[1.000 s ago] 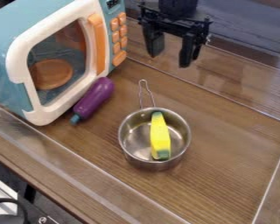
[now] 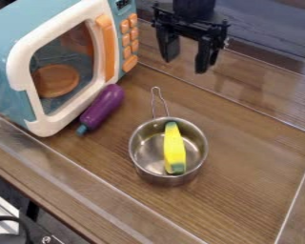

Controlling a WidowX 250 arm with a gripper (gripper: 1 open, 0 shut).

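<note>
My black gripper (image 2: 187,52) hangs at the top centre, open with nothing between its fingers, above and behind a steel pot (image 2: 152,161). In the pot lies a yellow vegetable-like toy (image 2: 174,147) with a green end. A purple eggplant toy (image 2: 102,107) lies left of the pot, beside a light blue toy microwave (image 2: 28,55) with an orange plate inside.
The wooden counter (image 2: 247,152) is clear to the right of the pot and between the pot and the gripper. A wall runs along the back. The counter's front edge is at lower left, with a black cable beyond it.
</note>
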